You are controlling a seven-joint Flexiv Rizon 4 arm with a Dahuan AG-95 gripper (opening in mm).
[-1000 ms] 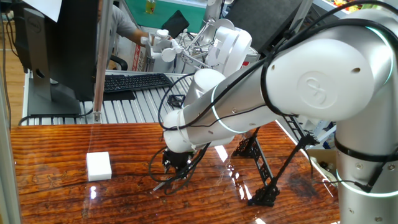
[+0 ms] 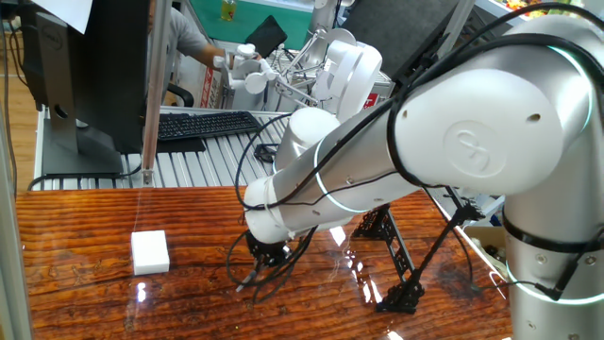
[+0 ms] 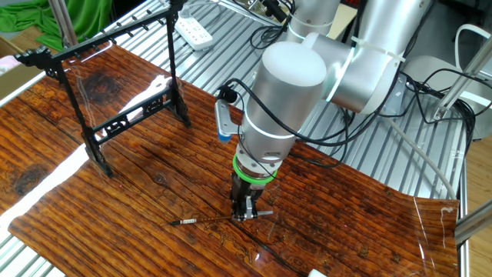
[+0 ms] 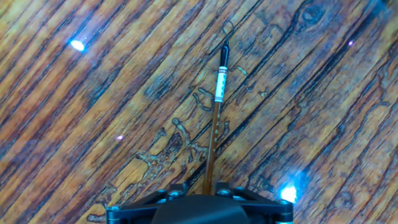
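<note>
A thin writing brush with a brown shaft, a white label and a black end lies on the wooden table. In the wrist view its shaft runs down between the two fingers of my gripper, and a gap shows on either side of it. The fingers look open; their lower part is hidden by the gripper's dark body. Exterior view 2 has the gripper low over the table, with the brush reaching out to the left of it. Exterior view 1 shows the gripper partly covered by loops of cable.
A black rack with a hooked top bar stands on the table, clear of the gripper. A white block sits on the left in exterior view 1. Loose cables hang round the wrist. Wood between block and gripper is bare.
Over the last second the arm's wrist has sunk toward the table and shifted a little left in exterior view 1. The white block and the rack have stayed put.
</note>
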